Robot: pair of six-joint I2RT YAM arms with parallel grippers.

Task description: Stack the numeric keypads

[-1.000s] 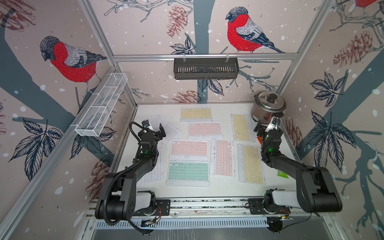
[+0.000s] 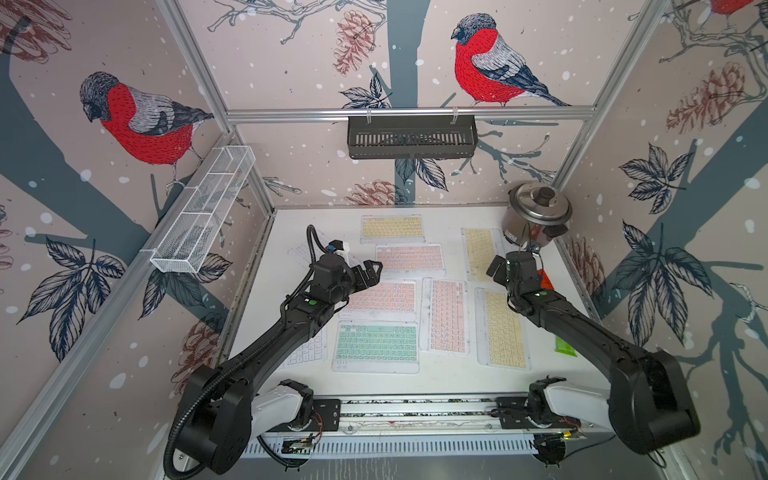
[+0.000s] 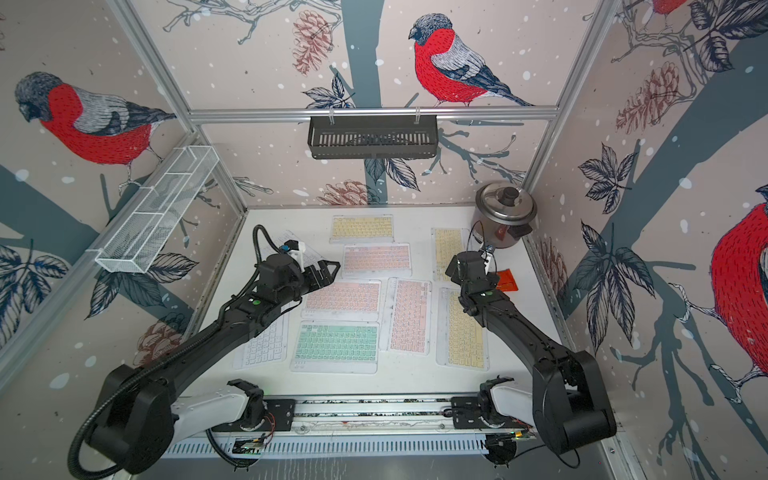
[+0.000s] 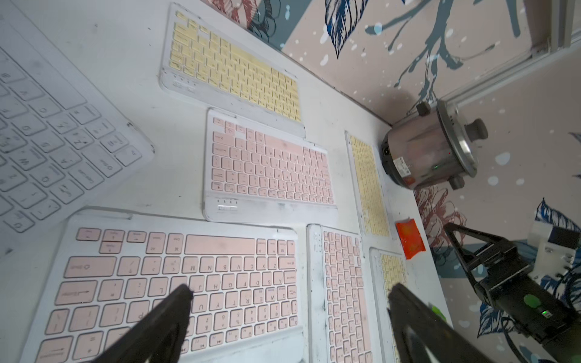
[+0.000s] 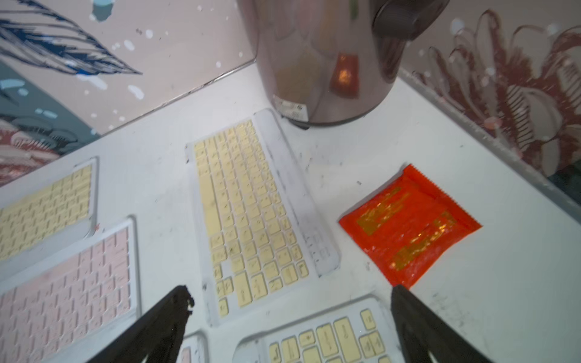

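Note:
Several keypads lie flat and apart on the white table, none on top of another. In the top left view there are a far yellow keypad point(image 2: 392, 228), a pink one point(image 2: 409, 257) in front of it, another pink one point(image 2: 392, 297), a green one point(image 2: 376, 342) and a pink one turned lengthwise point(image 2: 447, 316). Two more yellow keypads, rear point(image 2: 480, 254) and front point(image 2: 504, 328), lie on the right. White keypads point(image 3: 268, 340) are partly hidden by the left arm. My left gripper hangs open above the pink keypads. Over the right yellow keypads, my right gripper is open and empty.
A steel pot point(image 2: 537, 212) stands at the back right corner. Near it lies a red packet point(image 5: 411, 227), and a green packet point(image 2: 565, 345) lies at the right edge. Little bare table is left between keypads.
My left arm has swung right, from over the white keypads to above the pink ones. My right arm has moved left, over the yellow keypads. The keypads lie where they were.

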